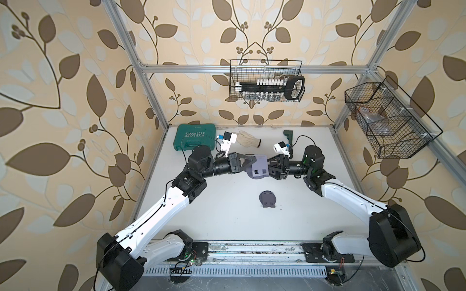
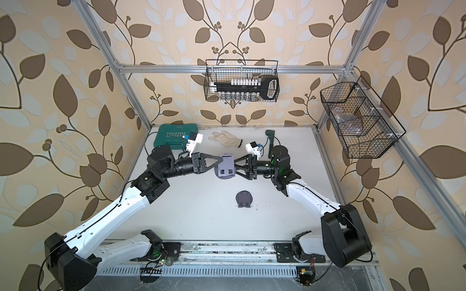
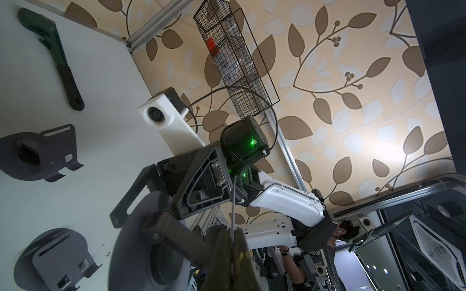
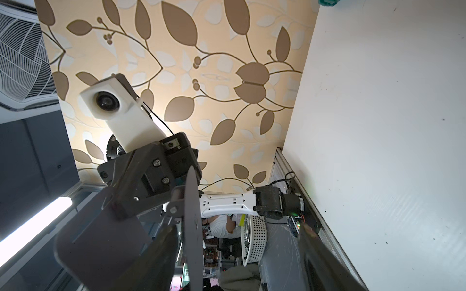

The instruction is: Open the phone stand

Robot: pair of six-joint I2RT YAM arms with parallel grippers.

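Note:
A grey phone stand (image 1: pixel 258 165) is held up in the middle between the two grippers, its slotted plate facing the top cameras and its round part behind. My left gripper is shut at the stand's left side; the stand fills the lower middle of the left wrist view close to the fingertips. My right gripper stands open at the stand's right side, with the edge of a grey plate (image 4: pixel 193 223) between the camera's left finger and the middle. A second stand (image 1: pixel 267 198) lies on the table in front, and a third (image 3: pixel 34 155) shows in the left wrist view.
At the back lie a green case (image 1: pixel 194 135), a cloth glove (image 2: pixel 224 138) and a green tool (image 2: pixel 270 140). Wire baskets (image 1: pixel 266 80) hang on the back and right frames. The front of the white table (image 1: pixel 310 213) is mostly clear.

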